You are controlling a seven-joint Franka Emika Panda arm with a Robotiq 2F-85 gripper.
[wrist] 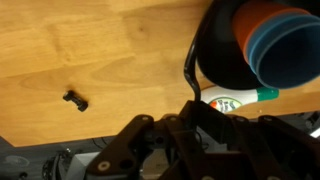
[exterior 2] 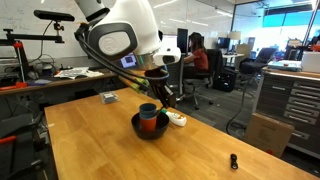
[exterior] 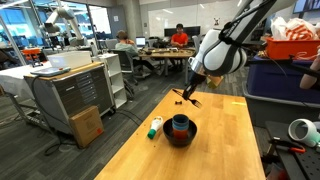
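My gripper is shut on a thin, dark utensil (wrist: 189, 72), which looks like a fork, though its far end is hard to make out. In exterior view 1 the gripper (exterior: 189, 92) is raised above the table, behind and to the right of a black bowl (exterior: 180, 143). A blue cup (exterior: 180, 121) is stacked with an orange-red cup (exterior 2: 148, 125) in that bowl. From the wrist, the cups (wrist: 285, 50) and part of the bowl appear at the upper right.
Beside the bowl lies a white and green bottle (wrist: 232, 98). A small black object (wrist: 75, 101) rests apart on the wooden table (exterior: 130, 160). A cardboard box (exterior: 86, 126) stands on the floor. Much of the tabletop is bare.
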